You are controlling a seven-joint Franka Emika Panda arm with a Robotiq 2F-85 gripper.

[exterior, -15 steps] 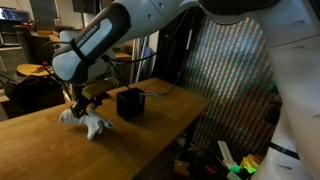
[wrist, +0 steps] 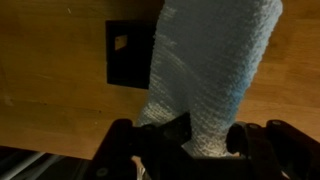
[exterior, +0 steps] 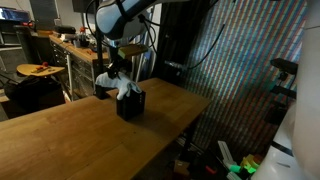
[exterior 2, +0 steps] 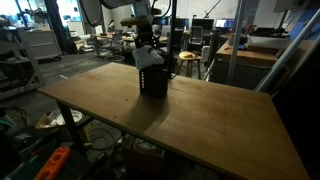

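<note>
A pale white cloth (wrist: 208,65) hangs from my gripper, which is shut on it. In exterior view 1 the cloth (exterior: 125,86) droops in front of and over the top of a black box (exterior: 131,104) on the wooden table. Exterior view 2 has the cloth (exterior 2: 149,57) at the box's upper edge, with the black box (exterior 2: 154,80) below. Part of the dark box (wrist: 128,66), with a small opening in its side, shows to the left of the cloth in the wrist view. The cloth hides the rest of the box there.
The wooden table (exterior 2: 215,112) is bare around the box. Its near edge drops to the floor, where cables and loose items lie. Chairs and desks stand well behind the table.
The arm has carried the cloth up from low over the left part of the table and across to the right. It now hangs at the box, which has stayed in place.
</note>
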